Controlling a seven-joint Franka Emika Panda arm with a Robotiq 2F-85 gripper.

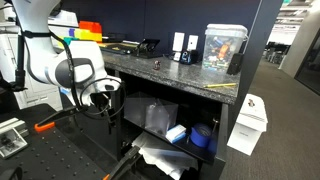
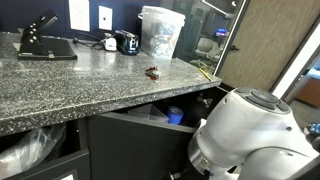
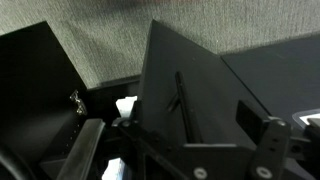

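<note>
In the wrist view my gripper stands open, its dark fingers at the lower edge with nothing held between them. Beyond the fingers lies a black panel carrying a long dark handle. The white arm reaches down at the left in exterior view 1, beside an open black cabinet under the counter. Inside that cabinet are a clear plastic bag, a blue round item and a blue-and-white item. Exterior view 2 shows the arm's white body close up; the fingertips are hard to make out there.
Above the cabinet runs a speckled counter holding a clear tub, a yellow pencil-like item and dark appliances. A white box stands to the right on the grey carpet, where the floor is open.
</note>
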